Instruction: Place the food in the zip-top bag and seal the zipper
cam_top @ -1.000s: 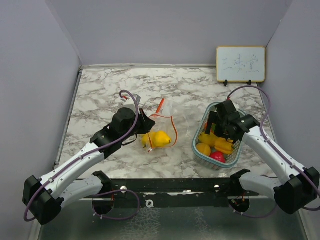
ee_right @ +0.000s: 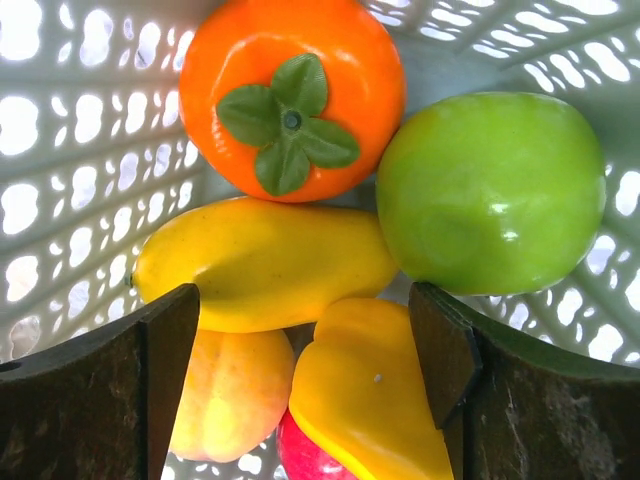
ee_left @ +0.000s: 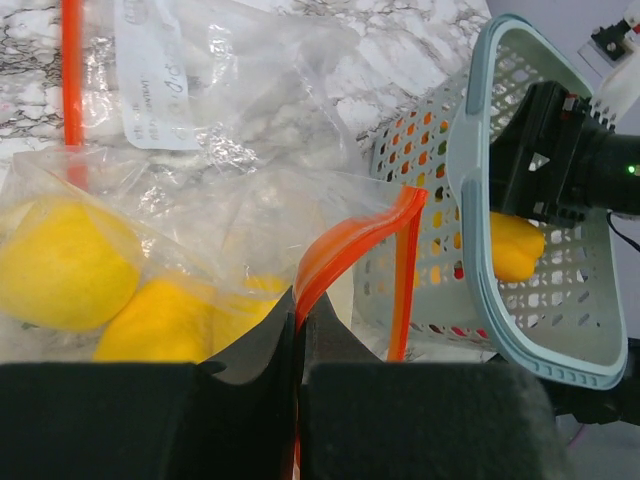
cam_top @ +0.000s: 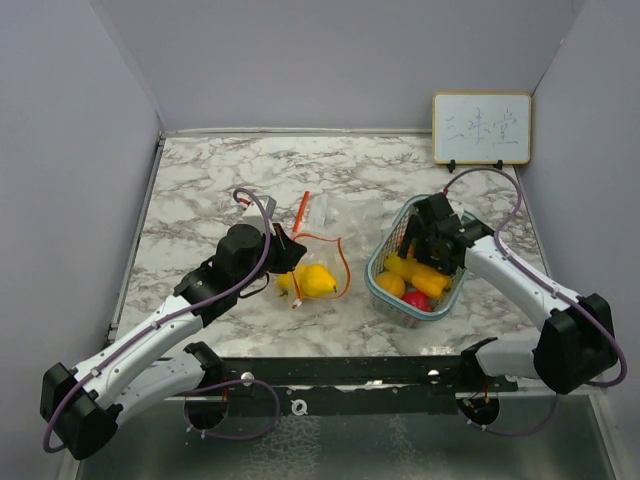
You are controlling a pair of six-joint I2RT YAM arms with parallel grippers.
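Observation:
The clear zip bag (cam_top: pixel 335 225) with red zipper strips holds yellow pieces of food (cam_top: pixel 315 282) (ee_left: pixel 67 265). My left gripper (cam_top: pixel 290 250) is shut on the bag's edge, the red strip running between its fingertips. My right gripper is open inside the basket (cam_top: pixel 405 315), above a yellow pepper (ee_right: pixel 360 390) and a long yellow fruit (ee_right: pixel 260 260). An orange persimmon (ee_right: pixel 290 50), a green fruit (ee_right: pixel 490 190), a peach-like fruit (ee_right: pixel 230 400) and a red one (ee_right: pixel 305 450) lie around them.
The basket stands right of the bag. A whiteboard (cam_top: pixel 480 125) stands at the back right. The marble table is clear at the back and left.
The right gripper and the basket have moved left, closer to the bag. The bag's upper red strip has shifted left. The left arm has moved slightly left since a second ago.

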